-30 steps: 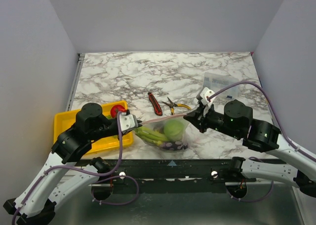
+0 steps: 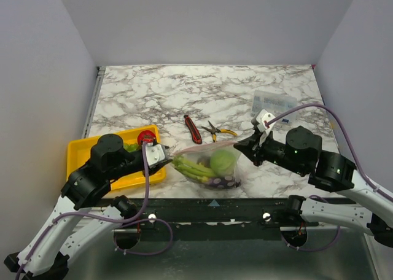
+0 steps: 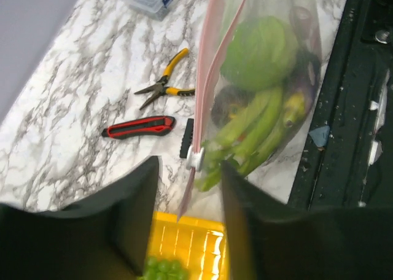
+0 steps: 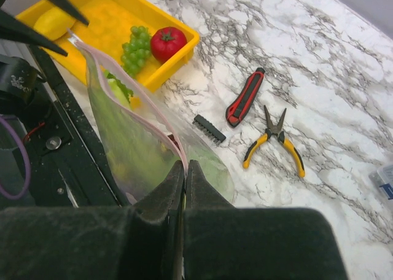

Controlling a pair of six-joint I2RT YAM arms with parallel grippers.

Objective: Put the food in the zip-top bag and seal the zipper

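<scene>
The clear zip bag (image 2: 212,165) with its pink zip strip hangs between my two grippers, its mouth partly apart in the right wrist view. Inside it show a round green vegetable (image 3: 259,53), long green pods (image 3: 261,123) and purple produce. My right gripper is shut on one end of the strip. At the other end, my left gripper stands part open, fingers either side of the strip's tail. The white slider (image 3: 195,158) sits near that end, just beyond the fingertips in the left wrist view; no contact shows.
The yellow tray (image 2: 77,163) at the left holds a tomato (image 4: 167,43), green grapes (image 4: 136,50) and a yellow item (image 4: 54,23). Behind the bag lie a red-black cutter (image 2: 193,129), pliers (image 2: 216,131) and a small black strip (image 4: 209,129). A clear box (image 2: 273,103) stands back right.
My right gripper has shifted slightly right, and the bag with its contents has moved the same way. The left gripper has moved a little, its fingers now apart near the strip's end.
</scene>
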